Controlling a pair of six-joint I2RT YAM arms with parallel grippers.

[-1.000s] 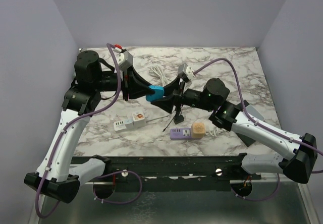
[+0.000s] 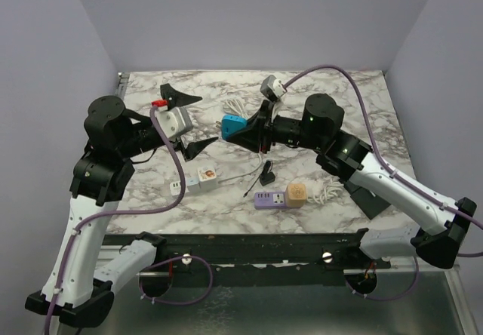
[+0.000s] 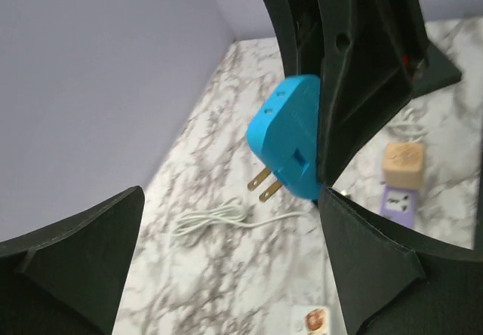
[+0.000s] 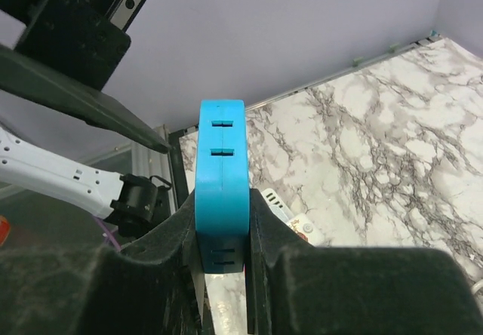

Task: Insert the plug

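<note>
My right gripper [image 2: 249, 133] is shut on a blue plug [image 2: 232, 125] above the middle of the table. Two metal prongs [image 3: 266, 184] stick out from the plug's underside in the left wrist view. The right wrist view has the plug [image 4: 222, 176] upright between the right fingers, its narrow slotted side toward the camera. To the plug's left, my left gripper [image 2: 207, 120] stands wide open and empty, clear of it. Below lie a white power strip [image 2: 181, 187] with a white block [image 2: 207, 177] at its end, and a purple strip [image 2: 270, 200] with a tan block [image 2: 296, 195].
A small black device [image 2: 267, 174] with a thin lead lies behind the purple strip. A white cable bundle [image 2: 236, 107] rests farther back, and a dark flat pad [image 2: 370, 201] sits at the right. Much of the marble table's back is bare.
My left gripper has opened, let go of the blue plug and drawn back to the left. The plug stays in my right gripper, which has shifted slightly.
</note>
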